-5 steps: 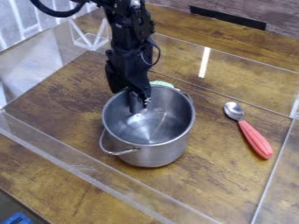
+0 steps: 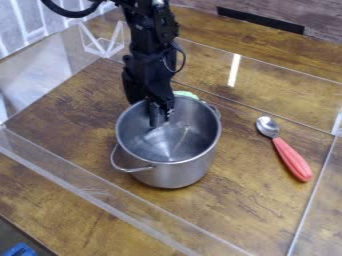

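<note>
A large steel pot (image 2: 171,160) with side handles stands at the centre of the wooden table. The black robot arm reaches down from the top, its gripper (image 2: 152,112) low at the pot's back left rim, partly inside or over it. Whether its fingers are open or shut I cannot tell. A small pale green item (image 2: 189,96) lies behind the pot, partly hidden.
A spoon with a red handle (image 2: 291,158) lies on the right. The table (image 2: 67,180) is bare at the left and front. Clear panels edge the left side, and a blue object (image 2: 14,248) sits at the bottom left corner.
</note>
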